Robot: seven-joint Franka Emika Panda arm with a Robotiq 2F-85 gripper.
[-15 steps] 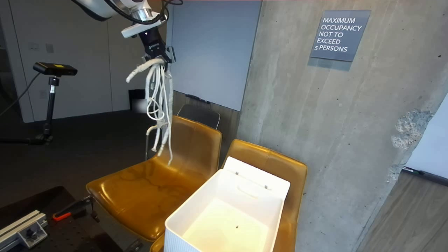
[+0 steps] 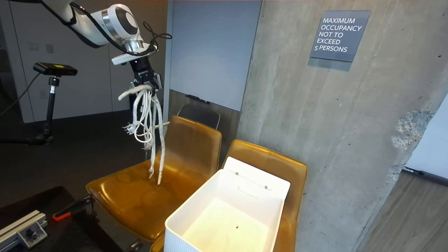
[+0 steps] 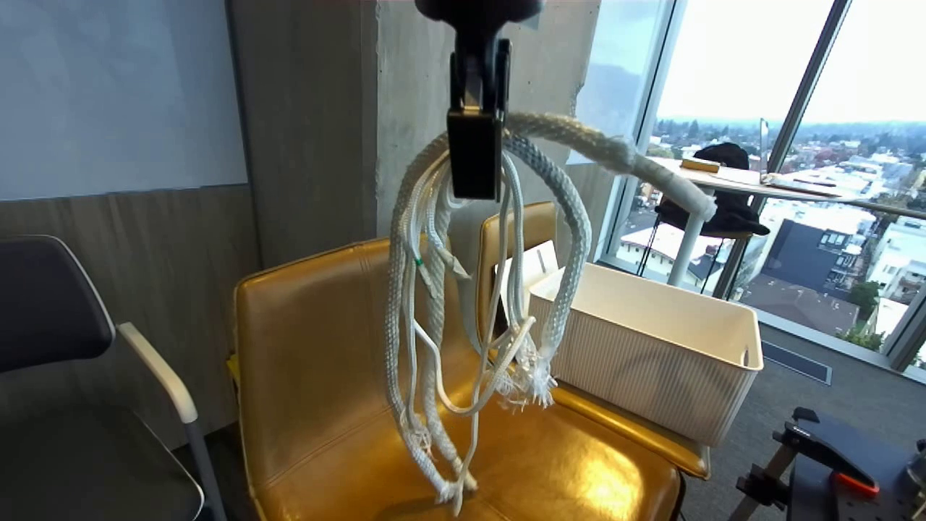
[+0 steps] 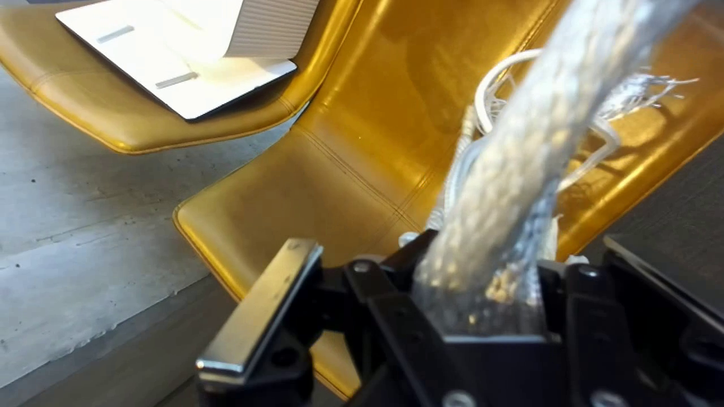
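A bundle of white ropes and cords [image 3: 404, 260] hangs in loops below my gripper [image 3: 477, 174], which is shut on it. One thick rope end juts out sideways, and several strands end in frayed tips. In exterior view 1, the gripper [image 2: 147, 84] holds the bundle over the left tan chair [image 2: 197, 140], its lowest ends reaching down in front of the backrest. Up close in the wrist view, a thick braided rope [image 4: 505, 183] rises from between the fingers and hides part of them.
An open white bin [image 2: 247, 195] with its floor bare, apart from a small dark speck, rests on the neighbouring tan chair [image 2: 268, 157]. A camera on a stand [image 2: 54, 69] is at the left. A dark table edge with a red-tipped clamp [image 2: 63, 216] lies at the lower left.
The arm and gripper have come down and a little to the left in exterior view 1, carrying the swaying rope bundle lower in front of the left chair.
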